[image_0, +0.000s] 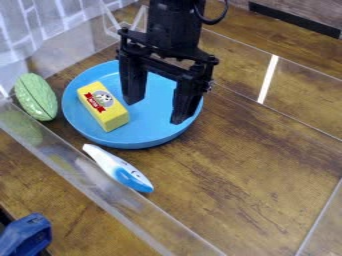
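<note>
My black gripper (163, 88) hangs over a round blue plate (140, 128), its two fingers spread apart and open, nothing seen between them. On the plate's left part lies a small yellow box (100, 110) with a red and white label, just left of the left finger.
A pale green oval object (36, 100) lies left of the plate. A blue and white elongated item (118, 167) lies below it. A clear edge runs along the left side, with a blue object (24, 236) at bottom left. The wooden table (254, 170) is free on the right.
</note>
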